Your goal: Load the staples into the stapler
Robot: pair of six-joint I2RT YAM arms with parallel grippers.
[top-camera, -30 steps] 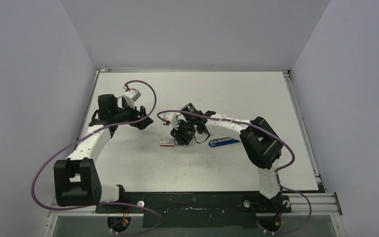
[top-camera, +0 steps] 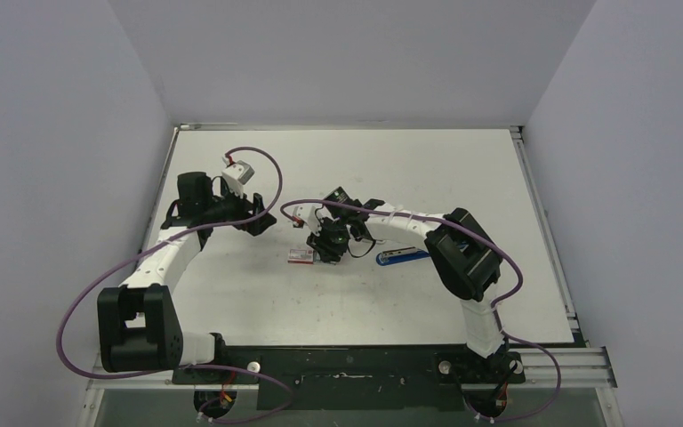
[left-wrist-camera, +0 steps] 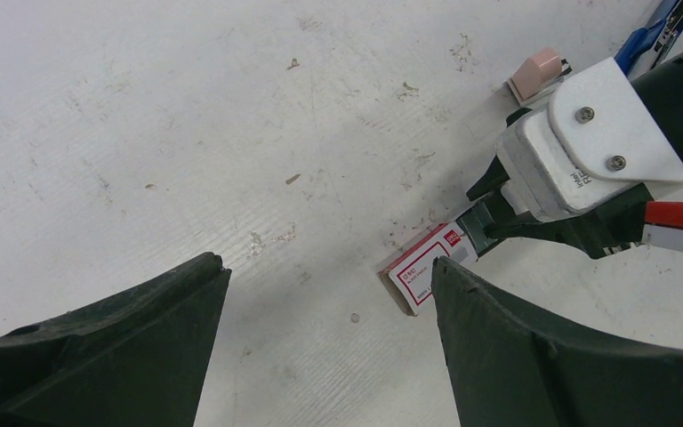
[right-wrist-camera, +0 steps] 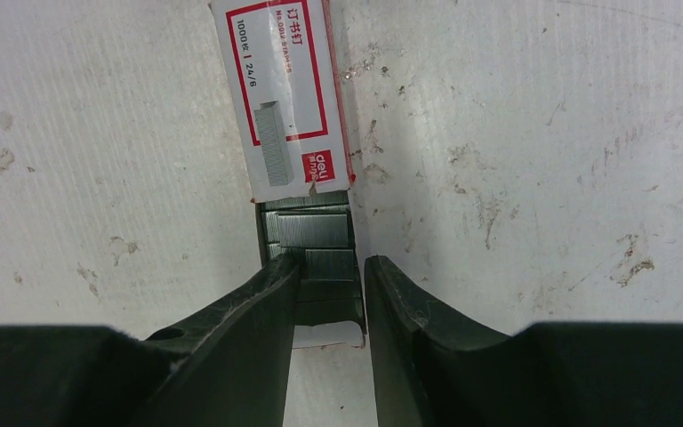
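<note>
A white and red staple box (top-camera: 301, 256) lies on the table with its dark inner tray pulled partly out. In the right wrist view, that tray holds several grey staple strips (right-wrist-camera: 313, 229) below the printed sleeve (right-wrist-camera: 280, 89). Down at the tray is my right gripper, its fingers apart. One fingertip is over the staples at the left, while the other stands at the tray's right edge; no strip is clearly gripped. My left gripper hangs open and empty, left of the box. The blue stapler (top-camera: 402, 256) lies to the right, partly under the right arm.
A small pink object (left-wrist-camera: 538, 73) sits on the table behind the right gripper in the left wrist view. The right arm (top-camera: 409, 227) reaches across the middle. Wide bare table (top-camera: 258, 307) lies in front, and the back is clear too.
The right arm has shifted very slightly to the left, its gripper staying low at the staple tray. The left arm, box and stapler look almost unchanged.
</note>
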